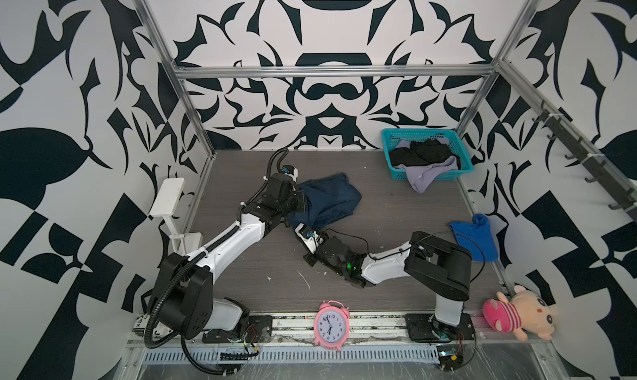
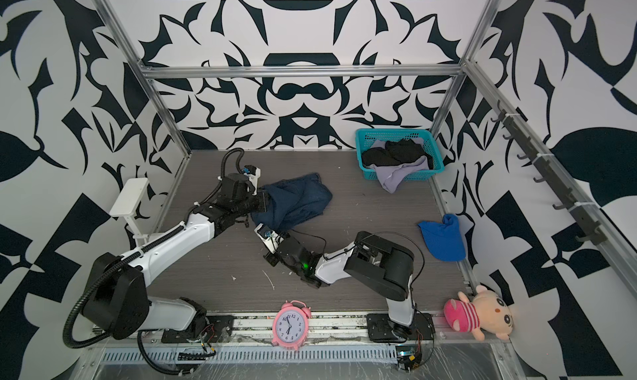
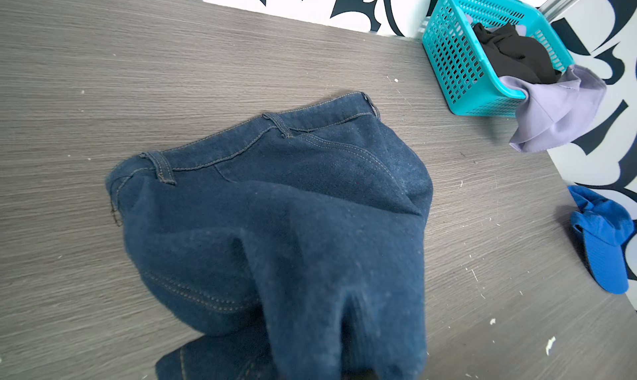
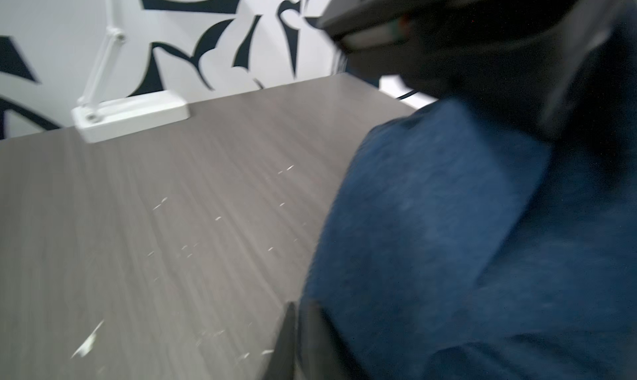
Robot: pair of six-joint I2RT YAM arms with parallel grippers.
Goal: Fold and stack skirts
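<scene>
A dark blue denim skirt [image 1: 325,197] lies crumpled mid-table, its waistband with belt loops toward the back in the left wrist view [image 3: 278,234]. My left gripper [image 1: 295,200] is at the skirt's left edge; it is shut, and whether cloth is between its fingers cannot be seen. My right gripper [image 1: 305,244] is low at the skirt's front left; the right wrist view is blurred, with denim [image 4: 411,234] close by. Its opening is hard to see.
A teal basket [image 1: 391,161] with black and lilac cloth stands back right. A blue cap [image 1: 474,237] lies at the right edge, a pink alarm clock [image 1: 330,325] at the front, a white stand [image 1: 167,197] at left.
</scene>
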